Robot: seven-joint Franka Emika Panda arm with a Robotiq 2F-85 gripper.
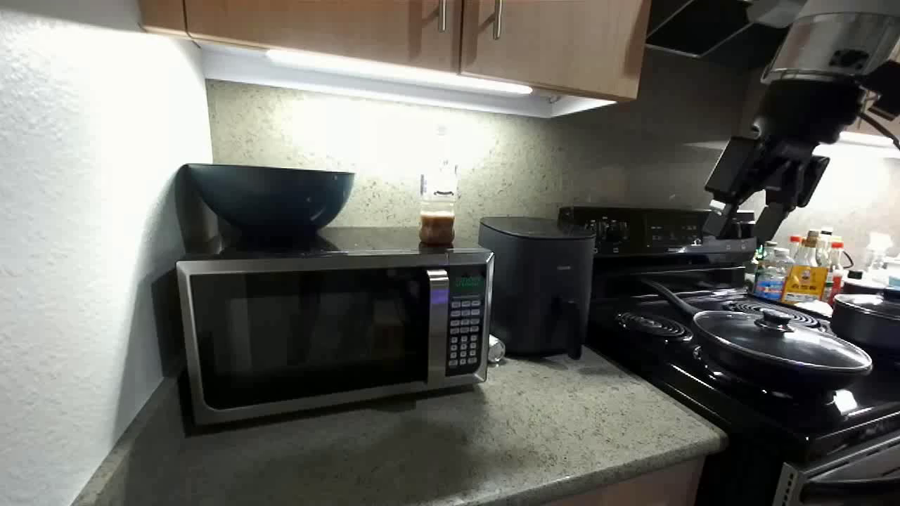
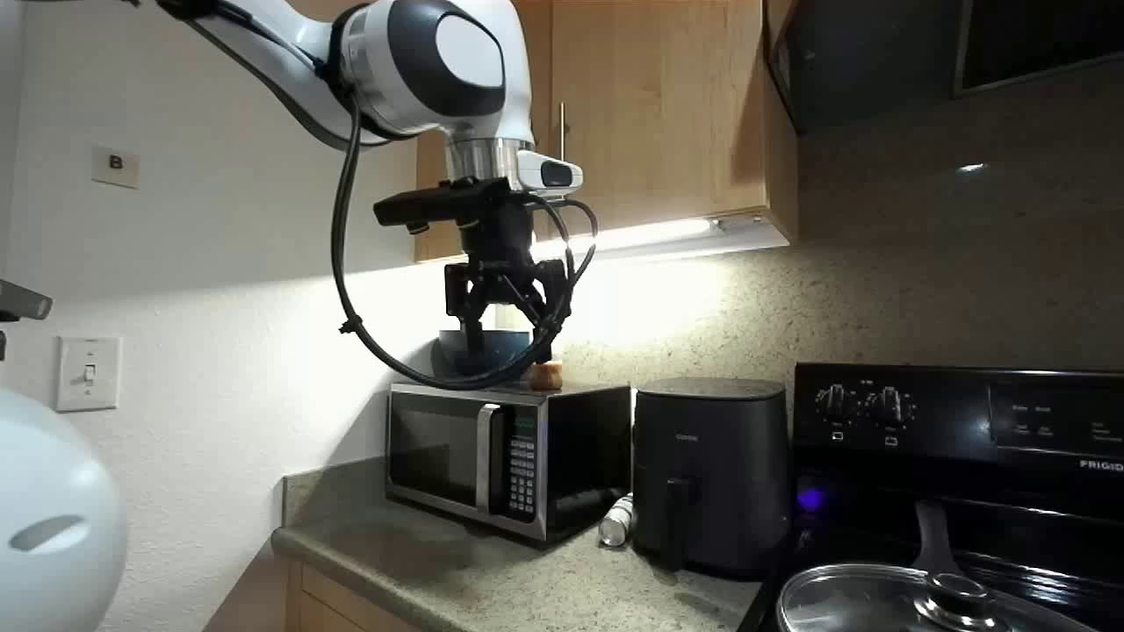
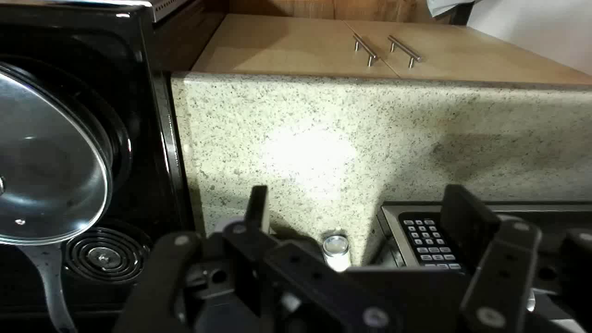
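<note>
High in front of the microwave (image 2: 432,437), my gripper (image 2: 508,346) points downward with its fingers spread apart. In the wrist view the gripper shows a wide gap between its two fingertips, and nothing is held there. Exterior view 1 has the gripper (image 1: 744,224) at the upper right, clear of everything below. On top of the microwave (image 1: 329,337) rest a dark blue bowl (image 1: 270,195) and an upright clear bottle (image 1: 436,226) with brown contents. A small white container (image 3: 336,249) lies on the counter between microwave and air fryer.
Beside the microwave stands a black air fryer (image 1: 540,287). The stove (image 1: 641,354) carries a lidded pan (image 1: 772,350) and a pot (image 1: 869,320), with several bottles (image 1: 801,274) behind. Overhead cabinets (image 1: 337,34) limit the height. The front counter (image 1: 506,430) is bare.
</note>
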